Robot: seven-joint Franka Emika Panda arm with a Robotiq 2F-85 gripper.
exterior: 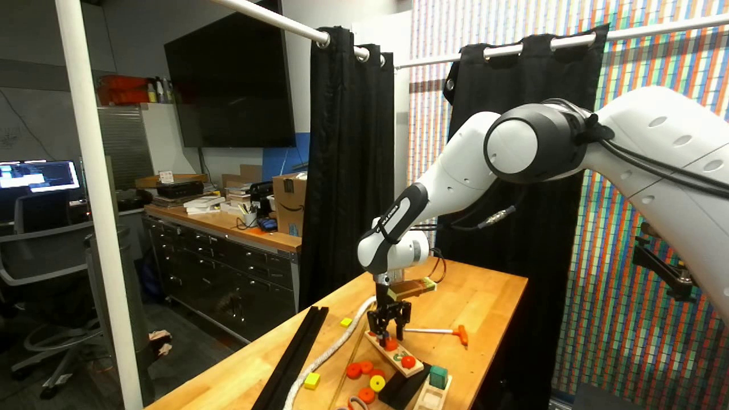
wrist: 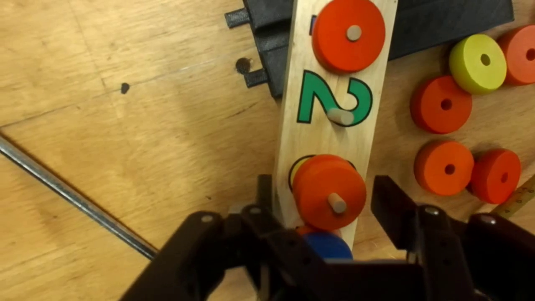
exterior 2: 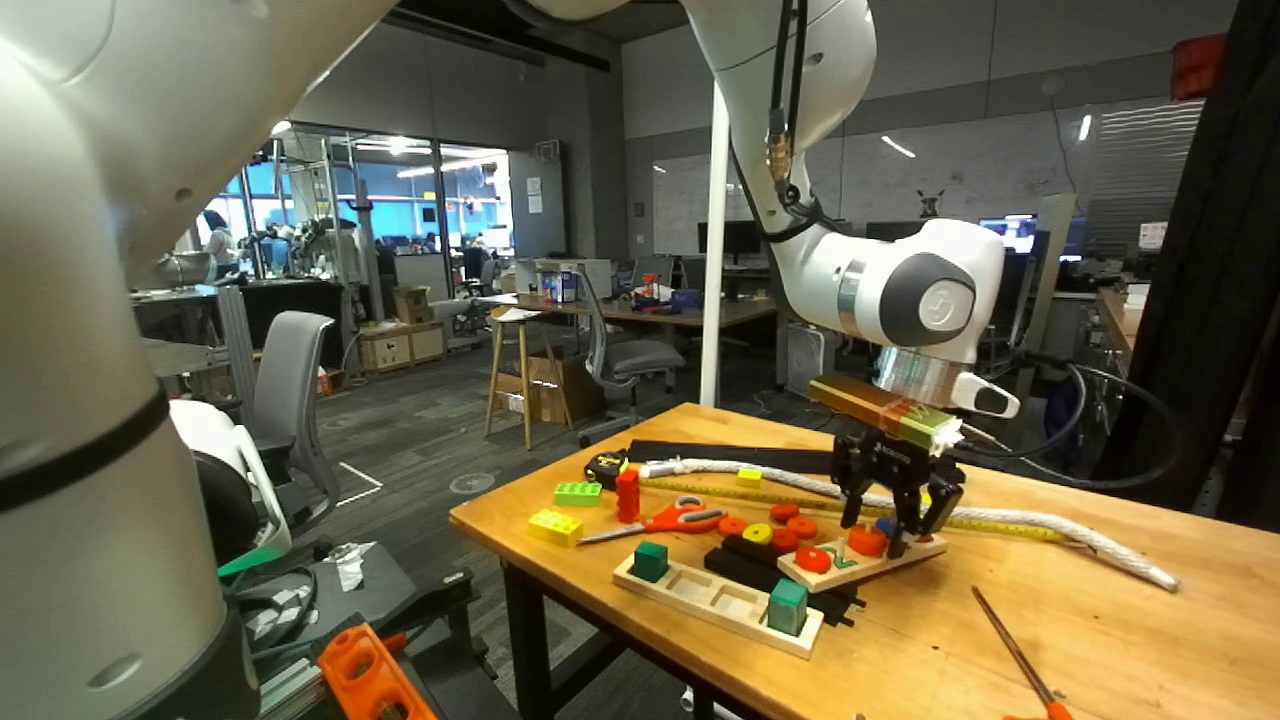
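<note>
A narrow wooden peg board (wrist: 321,95) with painted numbers lies on the table. One red ring (wrist: 348,37) sits on its far peg in the wrist view, and the peg (wrist: 341,117) by the green 2 is bare. An orange ring (wrist: 328,193) is on another peg, whose tip sticks out. Beyond it a blue ring (wrist: 328,246) shows partly, with a bit of orange beside it. My gripper points down low over this end, its fingers apart on either side of the board. In exterior view 2 the blue ring (exterior 2: 885,527) appears between the fingers; contact cannot be made out.
Loose orange and red rings (wrist: 444,168) and a yellow ring (wrist: 477,64) lie beside the board. A black piece (wrist: 446,25) runs under it. A screwdriver (exterior: 437,331), rope (exterior 2: 1044,522), scissors (exterior 2: 684,518) and a tray with green blocks (exterior 2: 708,596) surround it.
</note>
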